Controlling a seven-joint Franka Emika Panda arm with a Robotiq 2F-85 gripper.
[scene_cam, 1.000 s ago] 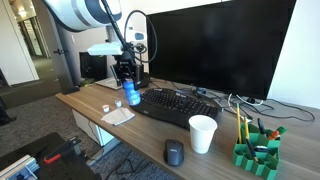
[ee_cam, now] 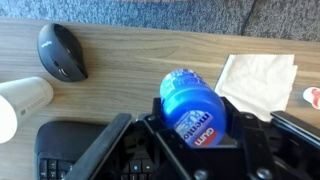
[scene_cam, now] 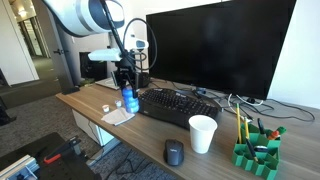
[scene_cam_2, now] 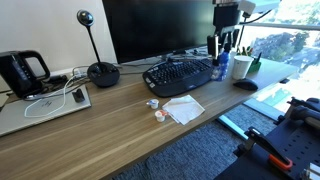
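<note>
My gripper holds a blue bottle with a red and white label near the keyboard's left end, by the white napkin. My gripper is directly above it, its dark fingers on either side of the bottle's upper part in the wrist view. The fingers press on it. From exterior view 2 the gripper is over the bottle at the desk's right side. The bottle's lower part is hidden in the wrist view.
The black keyboard lies close behind the bottle. A white napkin, black mouse, white cup and green pen holder are spread along the desk. Small white pieces lie near the napkin.
The bottle is a little lower than before, and my gripper has come down slightly with it. Other objects have stayed put.
</note>
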